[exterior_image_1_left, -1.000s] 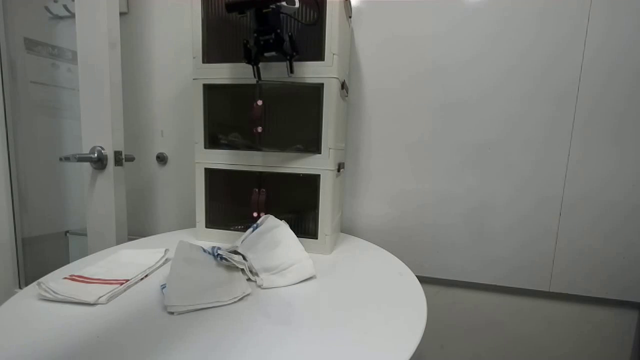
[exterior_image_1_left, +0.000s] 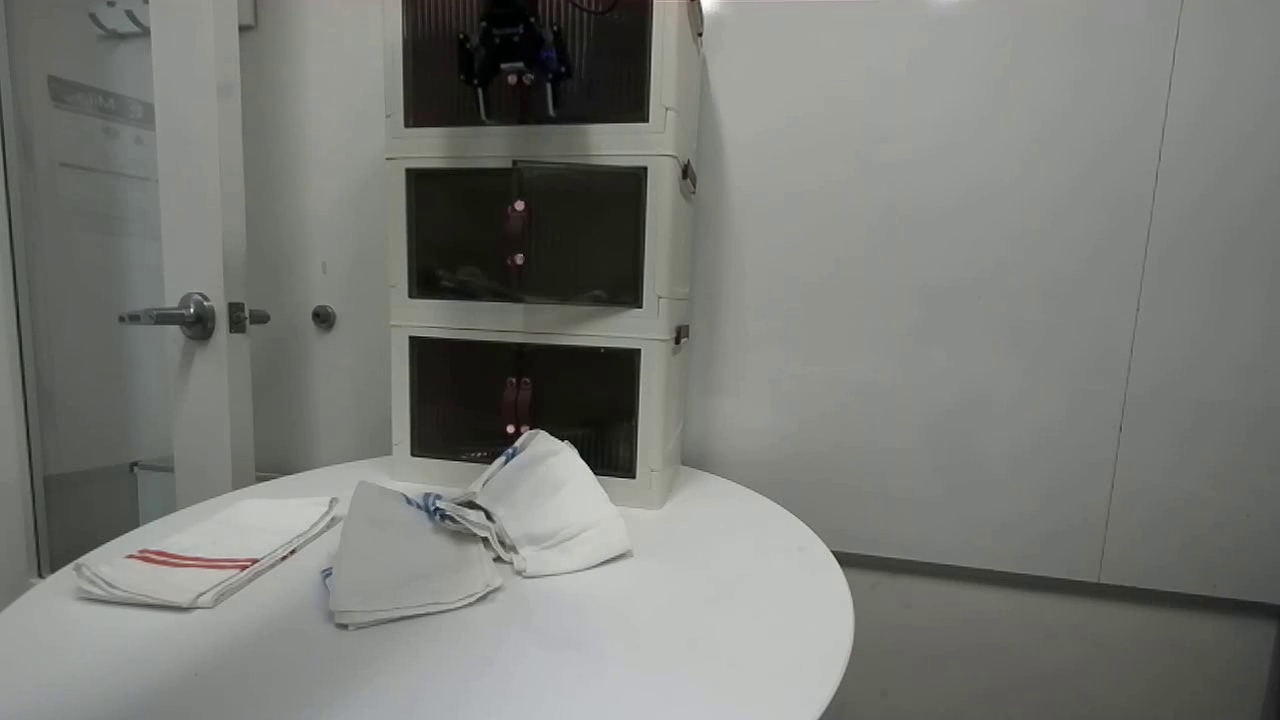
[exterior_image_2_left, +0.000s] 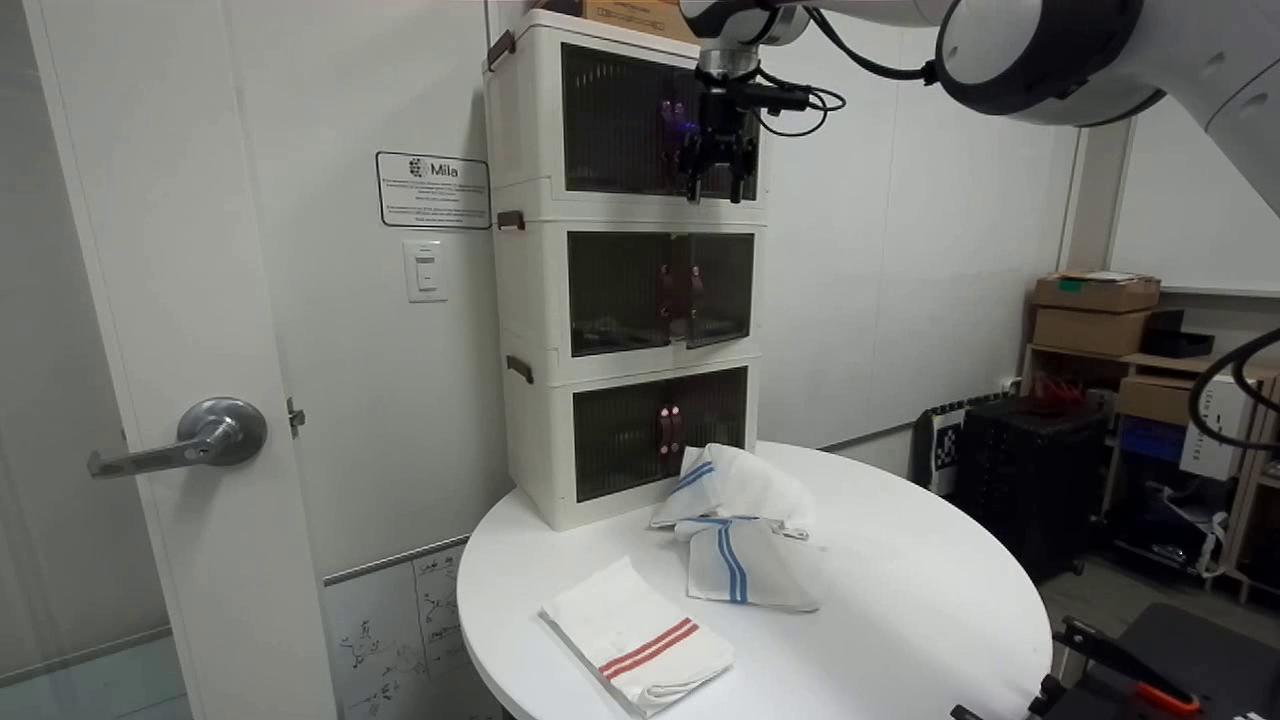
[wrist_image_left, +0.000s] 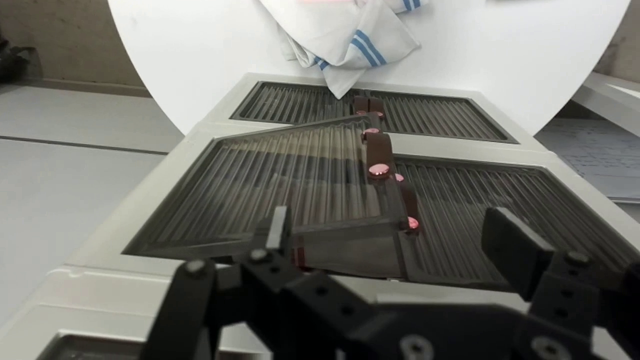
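My gripper stands open with nothing between its fingers. In exterior view 2 the gripper (exterior_image_2_left: 716, 194) hangs, fingers down, in front of the top cabinet section. Below it, the middle section's right-hand door (exterior_image_2_left: 721, 288) is slightly ajar; in the wrist view this door (wrist_image_left: 288, 180) tilts out past its neighbour, with a brown handle (wrist_image_left: 378, 155) on its edge. The bottom section's doors (exterior_image_1_left: 582, 402) look shut. Two white cloths with blue stripes (exterior_image_2_left: 750, 570) lie bunched together on the table before the cabinet. A flat folded cloth with red stripes (exterior_image_2_left: 636, 636) lies apart from them.
The round white table (exterior_image_1_left: 708, 624) is clear on its right side in exterior view 1. A room door with a metal handle (exterior_image_2_left: 180, 438) stands at the left of exterior view 2. Cardboard boxes (exterior_image_2_left: 1092, 312) and a shelf are at the far right.
The gripper has risen and shifted slightly left in exterior view 1, from the top edge of the middle section to in front of the top section. Doors and cloths look unchanged.
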